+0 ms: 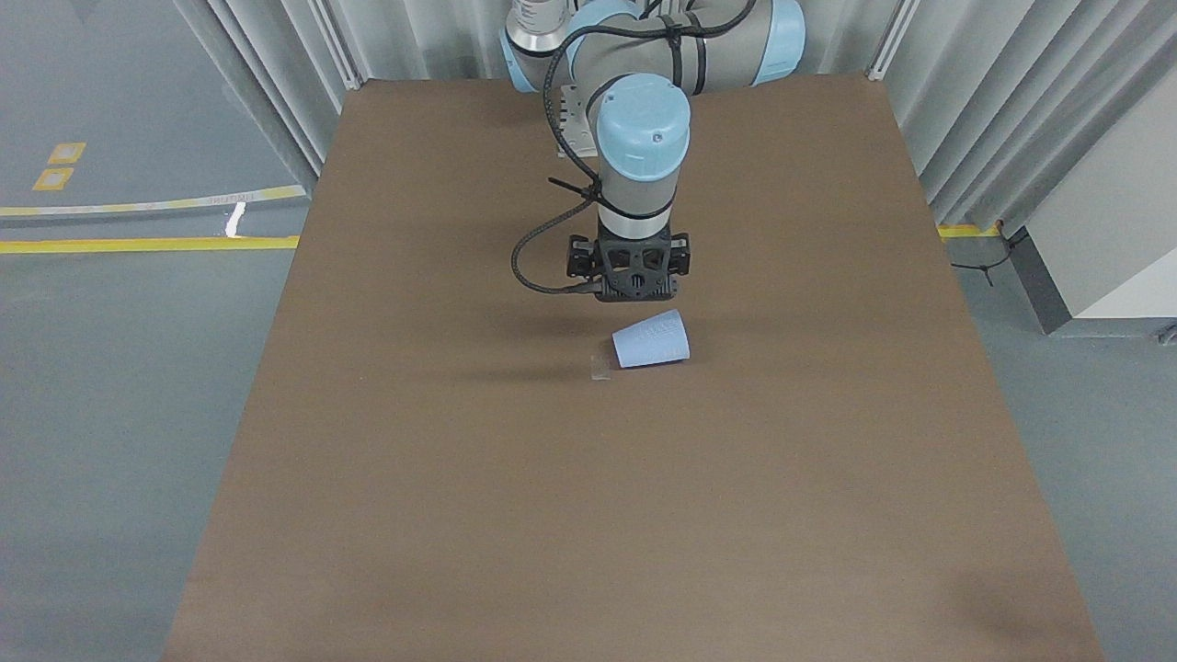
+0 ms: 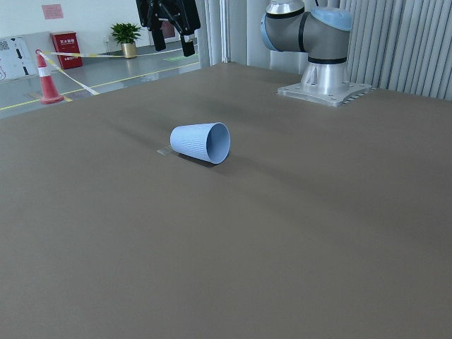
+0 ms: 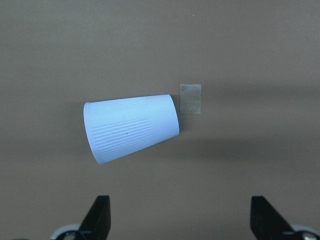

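Observation:
A light blue ribbed cup [image 1: 651, 340] lies on its side on the brown table [image 1: 629, 496]; in the left view the cup [image 2: 191, 141] shows its open mouth toward the right. A small clear square [image 3: 190, 98] sits on the surface beside the narrow end of the cup [image 3: 130, 127]. My gripper is above the table, its two black fingers wide apart with nothing between them. In the front view the gripper body hangs just behind the cup; in the left view it is high above the surface.
The rest of the tabletop is bare on all sides. The arm's base plate [image 2: 325, 92] stands at the back, in front of a grey curtain. Floor with tape lines lies beyond the table's edges.

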